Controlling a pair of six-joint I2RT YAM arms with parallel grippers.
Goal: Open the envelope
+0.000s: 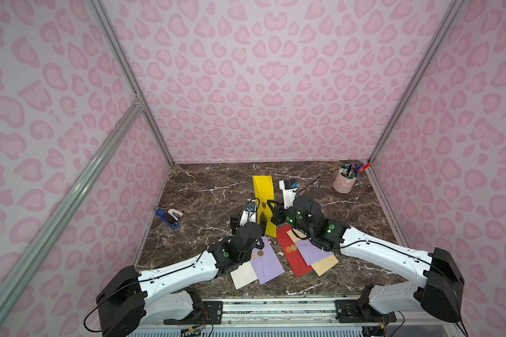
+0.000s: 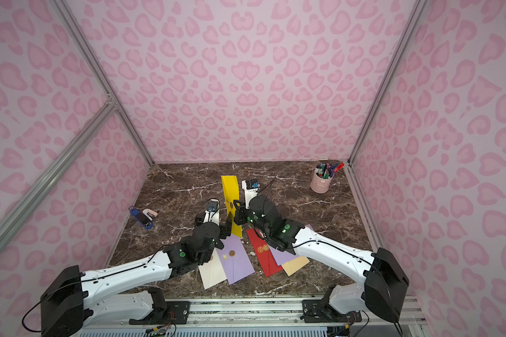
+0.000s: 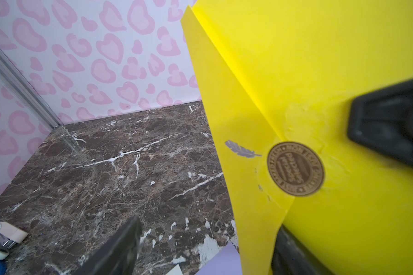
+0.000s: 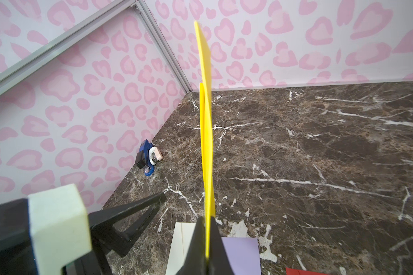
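The yellow envelope stands on edge above the table, its round brown seal facing the left wrist camera. From the right wrist view it is nearly edge-on, pinched in my right gripper, which is shut on it. My left gripper is part open at the envelope's lower left. Its right finger is partly hidden behind the yellow edge strip, against the envelope; the left finger stands clear over the table. The strip meets the body beside the seal, with a fold gap along its upper part.
Below lie a purple envelope, a white envelope, a red envelope and several others at right. A pen cup is at the back right; a blue item lies at left.
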